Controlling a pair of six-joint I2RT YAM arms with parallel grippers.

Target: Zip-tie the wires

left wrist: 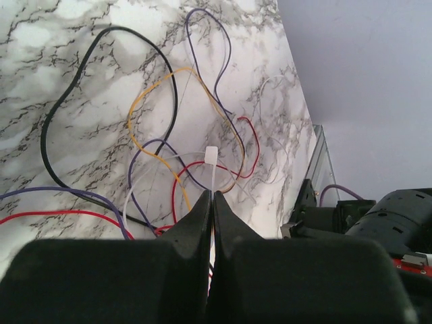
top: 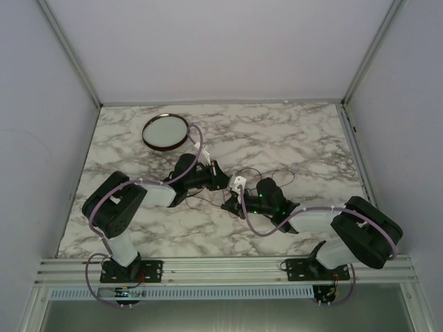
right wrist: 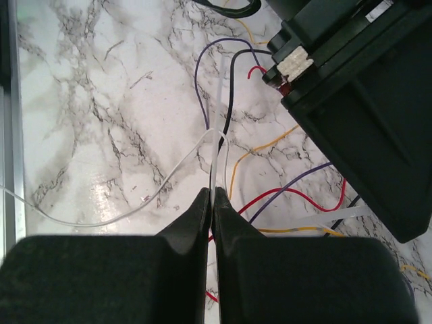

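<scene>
Loose wires in black, purple, orange (left wrist: pixel 135 111), red and white lie tangled on the marble table. In the left wrist view a white zip tie (left wrist: pixel 211 156) stands with its square head up, its strap running down into the fingertips of my left gripper, shut on it. A pale, thin strip, which looks like a zip tie strap (right wrist: pixel 217 152), rises from between the tips of my right gripper, also shut. A white wire (right wrist: pixel 162 185) arches behind that strip. From above, both grippers meet closely over the wires, hiding the strap.
A round, dark-rimmed dish (top: pixel 165 132) stands at the back left. The left gripper's dark body (right wrist: pixel 358 115) fills the upper right of the right wrist view, close by. The table's back right area is clear.
</scene>
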